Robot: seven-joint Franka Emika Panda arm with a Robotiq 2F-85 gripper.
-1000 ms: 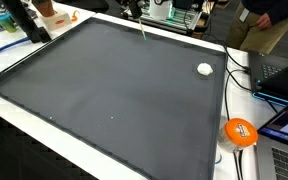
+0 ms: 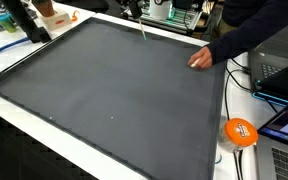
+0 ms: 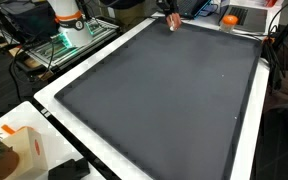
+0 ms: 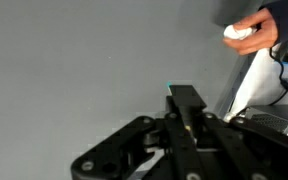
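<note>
My gripper (image 2: 138, 14) hangs at the far edge of the grey board (image 2: 94, 85), close to the robot's base. A thin pale-green stick (image 2: 143, 33) points down from it. In the wrist view the gripper appears shut on this stick, whose small cyan tip (image 4: 169, 87) shows beside the dark fingers; most of the stick is hidden. A person's hand (image 2: 200, 58) reaches onto the board's right side. The wrist view shows a white object (image 4: 242, 32) in that hand, well apart from my gripper.
An orange-lidded container (image 2: 238, 134) stands on the white table beside the board. Laptops and cables line the right side. A brown pot (image 2: 44, 7) and other items sit at the far left. Most of the board is bare.
The person's arm has come in from the upper right, and the hand now holds the white object. My gripper and the green stick have not visibly moved.
</note>
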